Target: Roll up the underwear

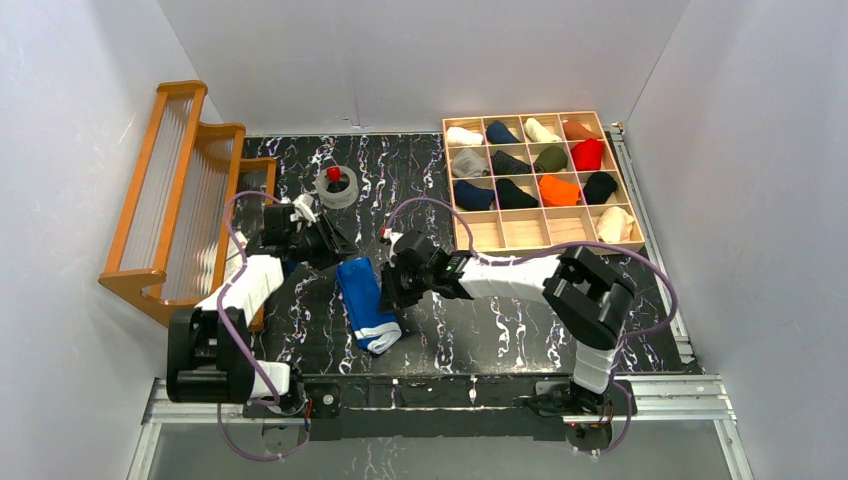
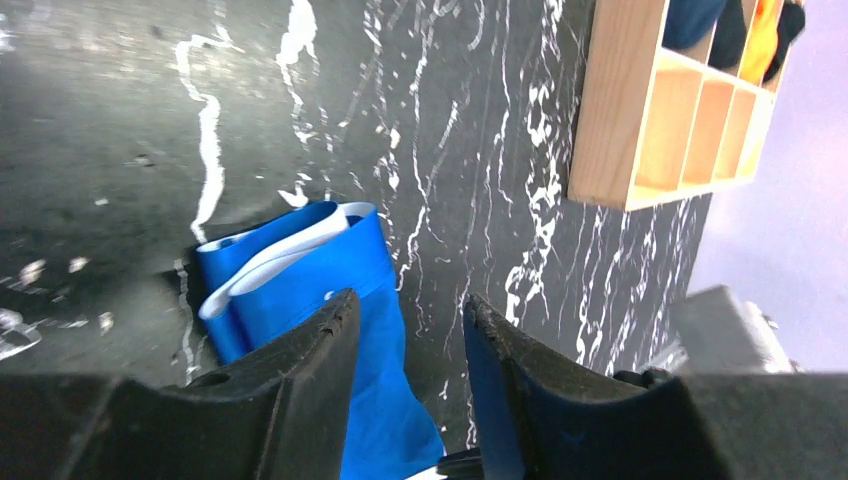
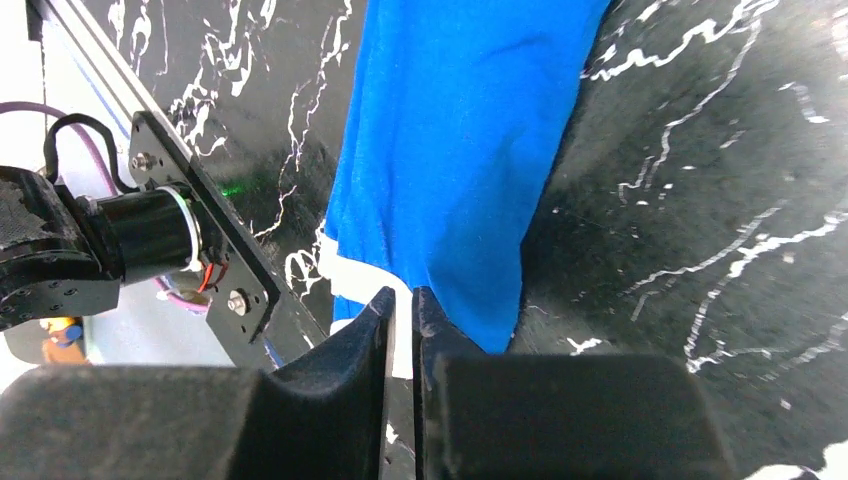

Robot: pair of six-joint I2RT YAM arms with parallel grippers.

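Observation:
The blue underwear (image 1: 358, 292) with white bands lies folded into a long strip on the dark table, between my two arms. Its far end shows layered folds (image 2: 292, 262) in the left wrist view. My left gripper is open above that end, nothing between its fingers. Over the near, white-banded end, my right gripper has its fingertips drawn together, leaving only a slim gap. White band (image 3: 365, 276) shows right behind those tips; whether any cloth is pinched there I cannot tell.
A compartment box (image 1: 497, 236) of rolled garments stands at the back right, its front row partly empty. Left of the table is a wooden rack (image 1: 140, 225). A grey tape roll (image 1: 337, 188) sits near the back. Marble table lies clear in front of the box.

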